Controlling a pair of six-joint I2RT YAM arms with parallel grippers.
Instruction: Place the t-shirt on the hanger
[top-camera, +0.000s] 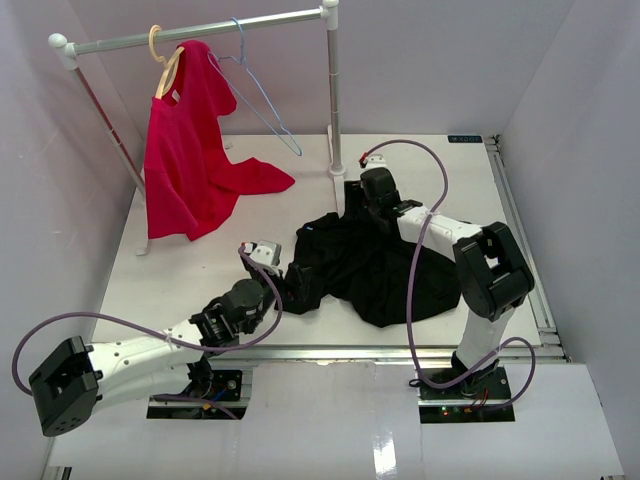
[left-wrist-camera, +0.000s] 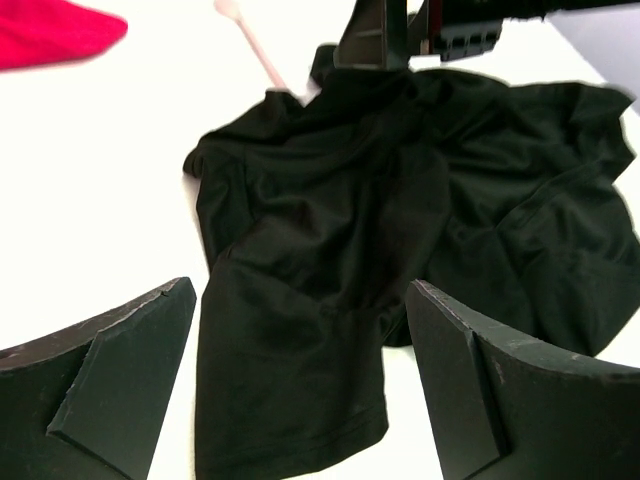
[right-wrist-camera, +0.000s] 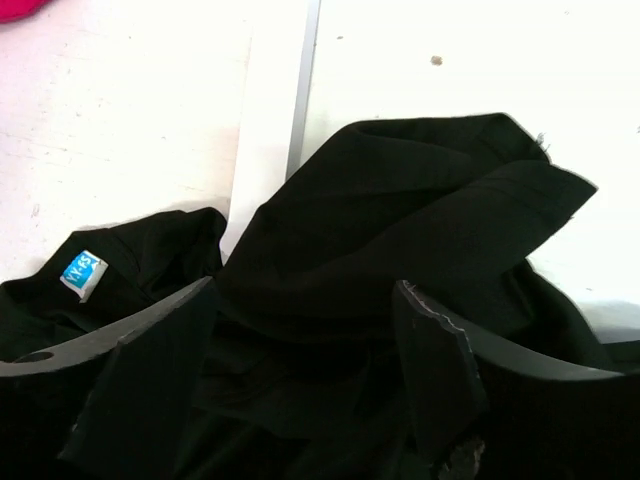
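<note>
A black t-shirt (top-camera: 380, 280) lies crumpled on the white table, a blue label (right-wrist-camera: 83, 272) showing on it in the right wrist view. My right gripper (top-camera: 365, 190) hangs over its far part, fingers apart above a folded piece (right-wrist-camera: 400, 220); whether it touches cloth is unclear. My left gripper (top-camera: 280, 275) is open above the shirt's near left corner (left-wrist-camera: 290, 390). An empty blue hanger (top-camera: 270, 105) hangs on the rail.
A red t-shirt (top-camera: 190, 150) on a wooden hanger hangs left of the blue one, its hem resting on the table. The rack's upright post (top-camera: 334, 100) stands behind the black shirt.
</note>
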